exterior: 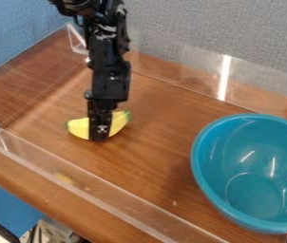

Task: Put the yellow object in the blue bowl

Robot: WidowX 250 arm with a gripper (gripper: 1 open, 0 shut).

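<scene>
The yellow object [79,127], shaped like a banana with a greenish tip at its right end, is at the left of the table, low over or on the wood. My black gripper [99,133] points straight down and is shut on its middle, hiding that part. One end of the yellow object shows on each side of the fingers. The blue bowl [210,161] stands at the right, partly cut off by the frame edge, and its visible inside is empty.
Bare wooden table [159,123] lies between the gripper and the bowl. A clear low wall [108,195] runs along the near edge, and another clear panel [222,78] stands at the back before a grey partition.
</scene>
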